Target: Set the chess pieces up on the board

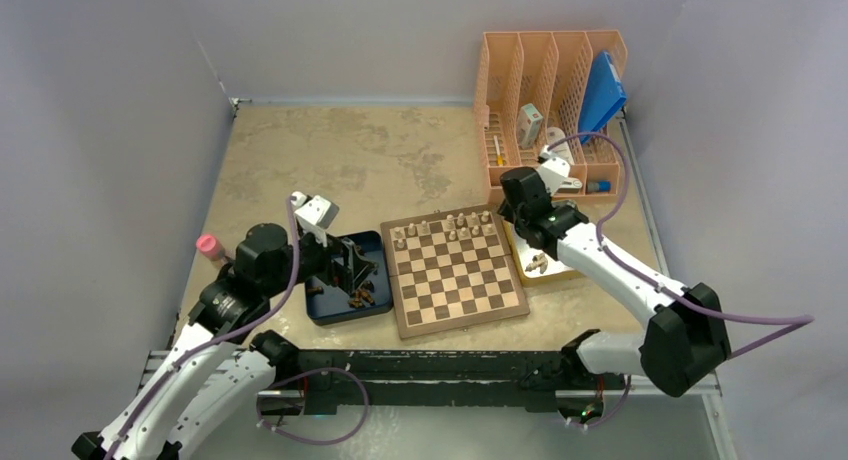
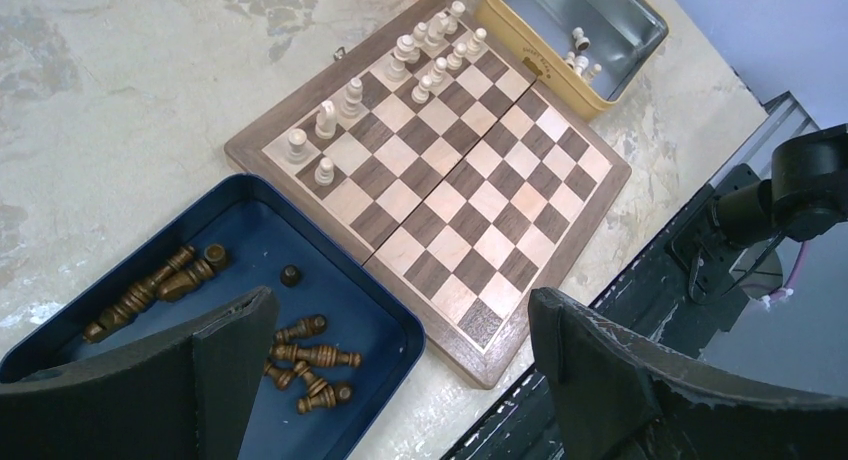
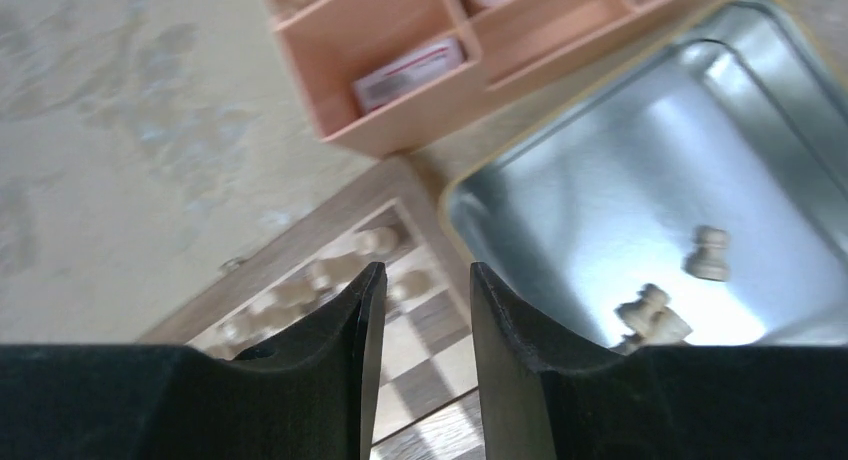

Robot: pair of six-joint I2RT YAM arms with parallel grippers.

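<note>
The chessboard (image 1: 455,325) lies mid-table, with light pieces standing along its far side, as the left wrist view shows. A back row with one empty square includes a light rook (image 2: 298,146); in front of it stand several pawns, one (image 2: 324,171) apart near the left end. Dark pieces (image 2: 318,355) lie in the blue tray (image 2: 255,183) left of the board. Over that tray my left gripper hangs open and empty. My right gripper is open with a narrow gap, above the board's far right corner. A few light pieces (image 3: 711,255) remain in the metal tray (image 3: 590,195).
The pink organizer (image 1: 500,185) stands behind the metal tray, close to my right gripper. A pink-capped bottle (image 1: 210,246) sits at the left edge. Bare table (image 1: 340,160) stretches behind the board.
</note>
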